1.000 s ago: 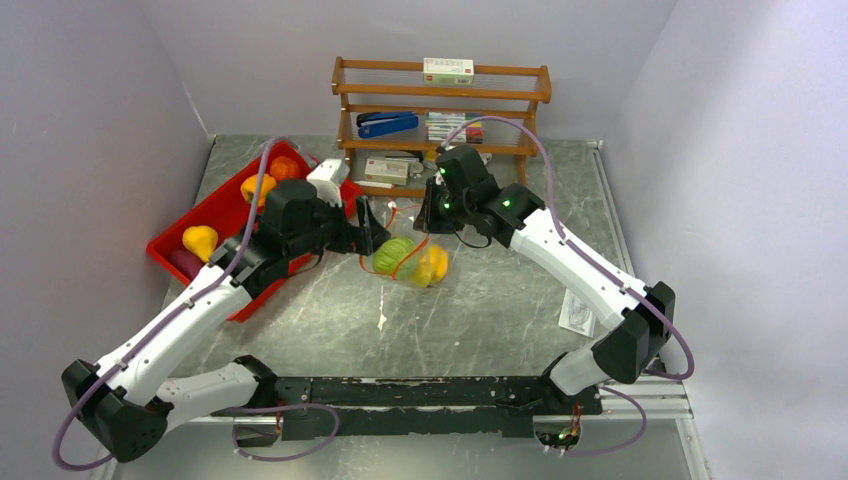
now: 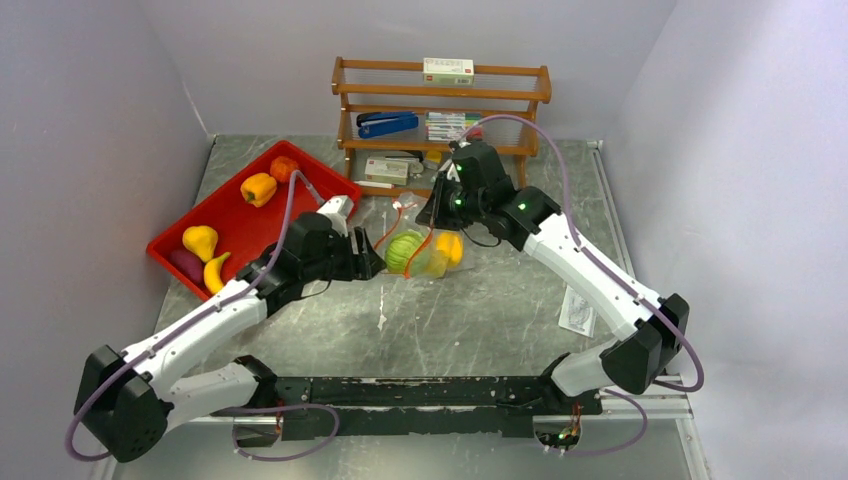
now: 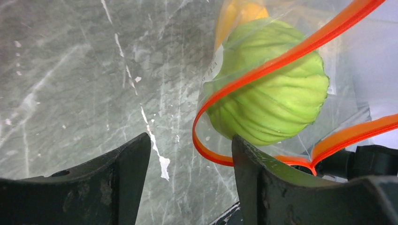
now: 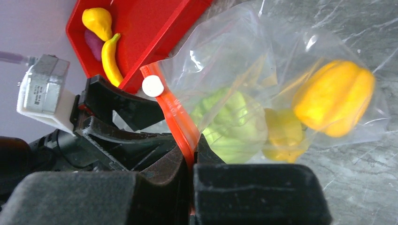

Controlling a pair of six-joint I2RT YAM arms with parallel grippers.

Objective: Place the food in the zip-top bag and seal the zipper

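The clear bag with an orange zip edge (image 4: 177,117) lies on the table, mouth toward the left. Inside it are a green cabbage (image 3: 277,89), a yellow pepper (image 4: 335,98) and a smaller yellow piece (image 4: 284,135). The orange strip runs between the closed fingers of my right gripper, which pinches the mouth's edge. My left gripper is part open at the mouth's left side. One of its fingers (image 3: 253,161) overlaps the lower orange rim in the left wrist view; nothing shows gripped between the two.
A red tray (image 2: 235,225) at the left holds a banana (image 2: 215,270), a yellow pear (image 2: 200,241), a purple item and other produce. Behind stands a wooden rack (image 2: 440,92) with boxes and a blue stapler (image 2: 388,127). The front of the table is clear.
The bag, with the food inside, has shifted slightly right. My left gripper has come down toward the front of the table, and its fingers have drawn closer together. The right gripper keeps the rim.
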